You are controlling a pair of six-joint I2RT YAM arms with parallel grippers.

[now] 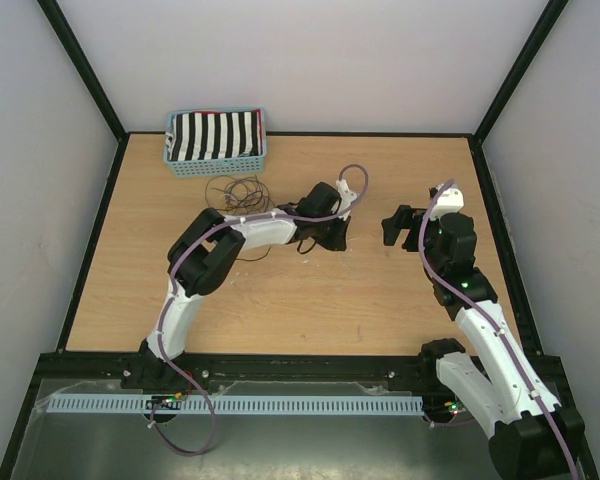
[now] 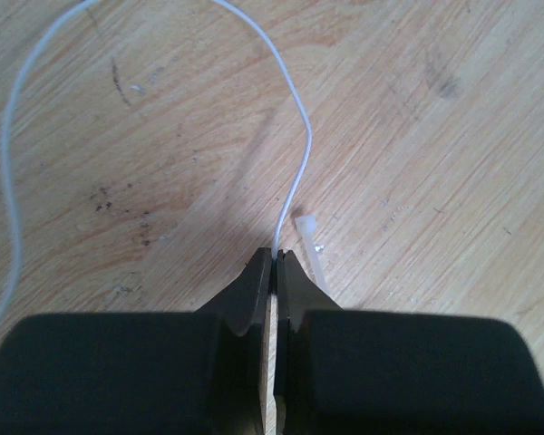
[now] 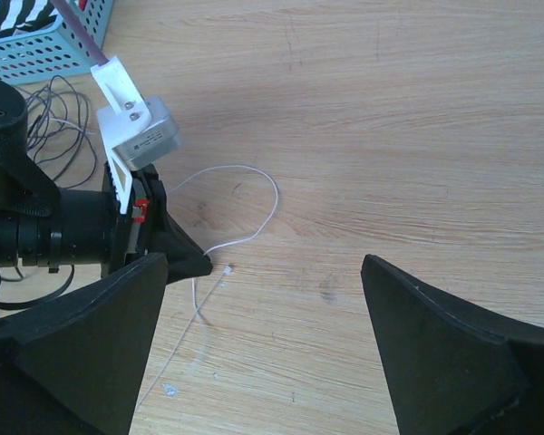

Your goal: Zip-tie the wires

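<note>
My left gripper (image 1: 338, 247) is low over the middle of the table. Its fingertips are shut on a thin white strand (image 2: 301, 113), which curves away in a loop; whether this is a wire or a zip tie, I cannot tell. Right beside those tips lies a white zip tie, its small head showing and its tail running toward the lower left in the right wrist view. A tangle of dark wires (image 1: 246, 190) rests behind the left forearm, partly hidden by it. Standing open and empty, my right gripper (image 1: 400, 238) hangs to the right of the left one.
A light blue basket (image 1: 216, 166) holding black-and-white striped cloth stands at the back left. Bare wooden tabletop (image 3: 417, 163) spreads across the right side and the front. Dark rails edge the table.
</note>
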